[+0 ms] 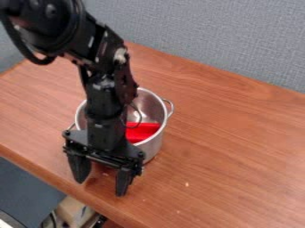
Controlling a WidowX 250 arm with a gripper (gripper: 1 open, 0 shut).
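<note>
The black robot arm reaches down from the upper left, its gripper (pixel 102 178) open with the two fingers spread low in front of a silver pot (pixel 160 118) with side handles. A red object (pixel 143 132) lies inside the pot, partly hidden behind the arm. Whether anything touches the fingers is hard to tell.
The wooden table (pixel 233 156) is clear to the right and behind. Its front edge runs close below the gripper, with a dark grey surface (pixel 30 191) beyond it. A grey textured wall stands at the back.
</note>
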